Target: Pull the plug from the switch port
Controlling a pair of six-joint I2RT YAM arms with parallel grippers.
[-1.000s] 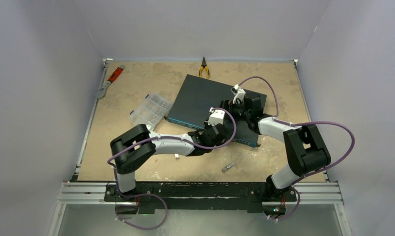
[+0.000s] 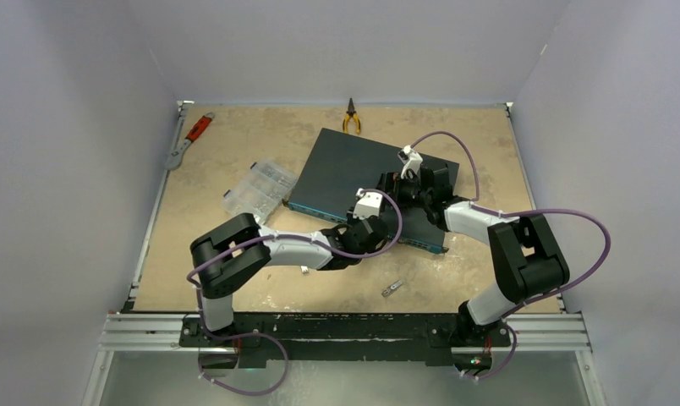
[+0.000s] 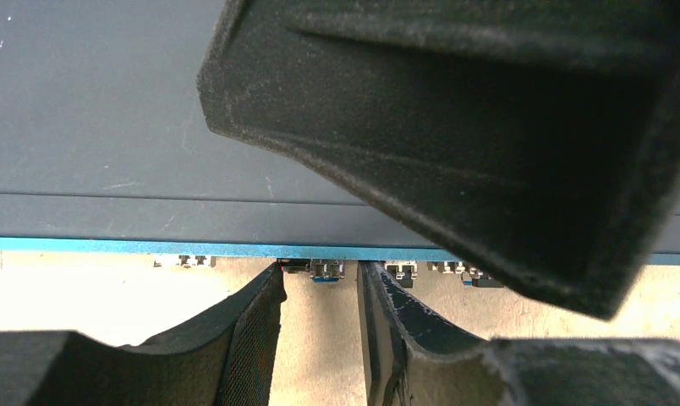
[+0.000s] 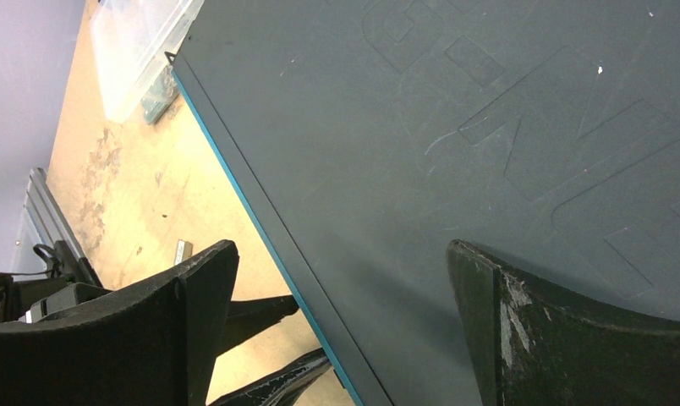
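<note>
The switch [image 2: 345, 165] is a flat dark box with a blue front edge [image 3: 134, 246]. Small plug-like parts poke out below that edge in the left wrist view, among them a metal-and-blue plug [image 3: 326, 271]. My left gripper is at the front edge with its fingers part open, one on either side of that plug; a gap shows on the right, while the left finger [image 3: 265, 317] is close to a dark part beside it. Over the top of the switch, my right gripper stands wide open with nothing between its fingers.
A clear plastic case [image 2: 259, 188] lies left of the switch, pliers [image 2: 351, 117] behind it, and a red-handled tool [image 2: 189, 140] far left. A small metal piece [image 2: 392, 288] rests on the board in front. Purple cables run along both arms.
Over the last second my left gripper shifted a little left along the switch front. The right arm and the switch look unmoved.
</note>
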